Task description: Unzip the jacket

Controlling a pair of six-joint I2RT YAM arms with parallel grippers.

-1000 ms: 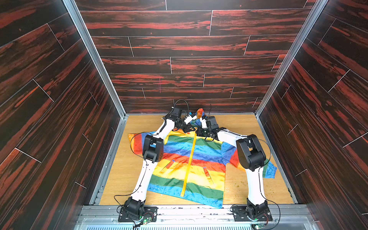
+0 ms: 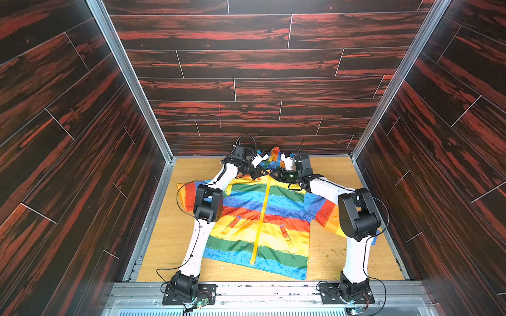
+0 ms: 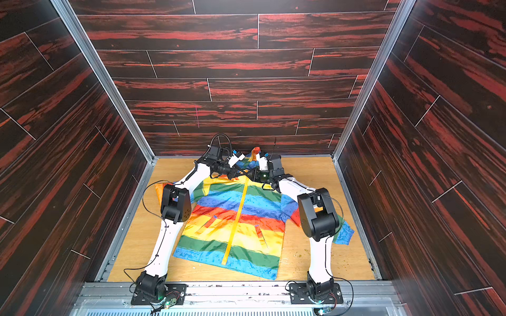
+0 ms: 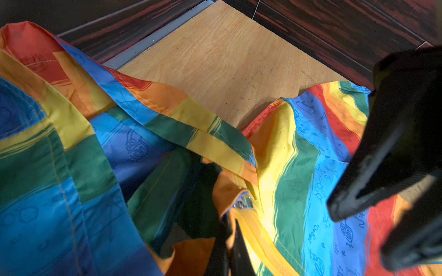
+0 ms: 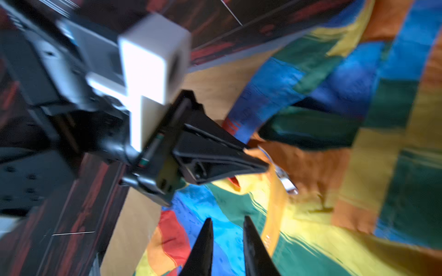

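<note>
The rainbow jacket lies spread face up, its yellow zip strip running down the middle. In the left wrist view the silver zip slider sits at the collar's lower point, where my left gripper is shut on the orange edge. The right wrist view shows the slider's metal tab beside my left gripper's tips. My right gripper stands part open below it, nothing seen between its fingertips, close to the zip top.
The jacket's hood lies at the back, near the wall. Bare wooden table shows at both sides. The arms meet close together over the collar.
My right gripper moved slightly right and toward the back beside the collar. My left gripper shifted slightly toward the back. The jacket's hem moved a little toward the back.
</note>
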